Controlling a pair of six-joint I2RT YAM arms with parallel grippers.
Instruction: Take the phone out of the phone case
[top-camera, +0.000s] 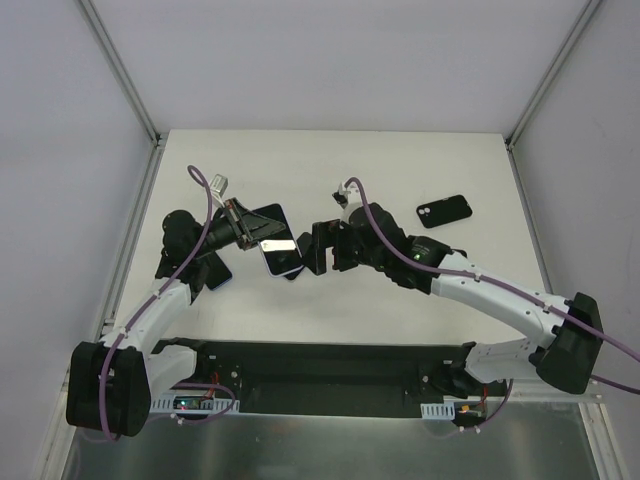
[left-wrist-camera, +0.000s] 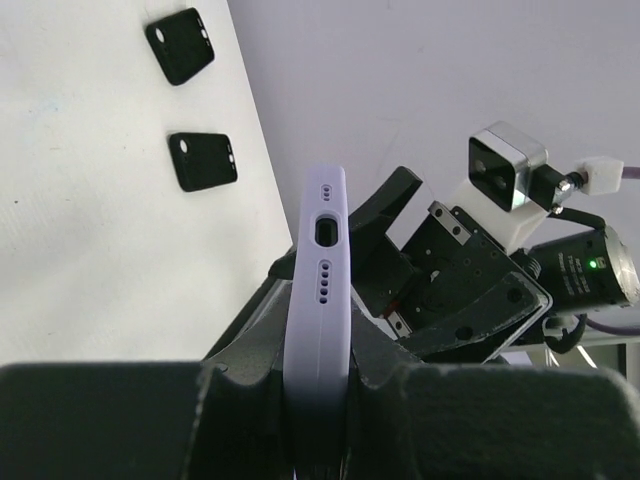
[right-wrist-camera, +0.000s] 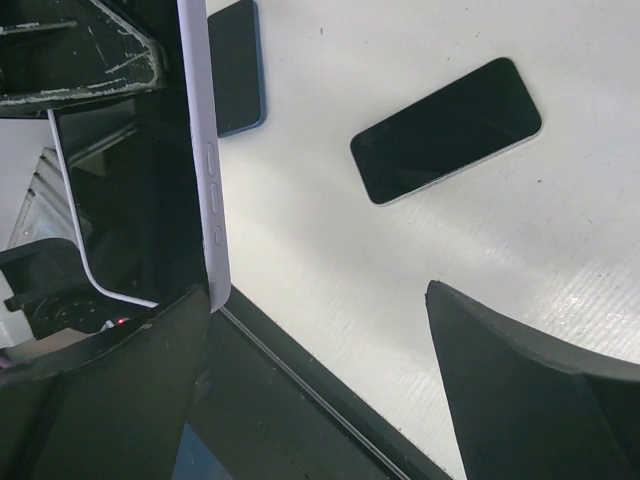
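A phone in a lavender case (top-camera: 280, 250) is held up off the table, its dark screen showing in the top view. My left gripper (top-camera: 264, 228) is shut on its upper part. The left wrist view looks at the lavender end (left-wrist-camera: 318, 270) with its port opening. My right gripper is open beside the held phone's lower end, with bare table between its fingers in the right wrist view. One right fingertip (right-wrist-camera: 195, 305) overlaps the phone's lower corner there; contact cannot be told. The phone is still inside the case.
A dark phone (right-wrist-camera: 445, 130) lies on the table beneath the right gripper, and a blue-edged phone (right-wrist-camera: 237, 65) lies farther left. Two black cases, one upper (left-wrist-camera: 180, 45) and one lower (left-wrist-camera: 202, 160), lie on the right side of the table. The table's back middle is clear.
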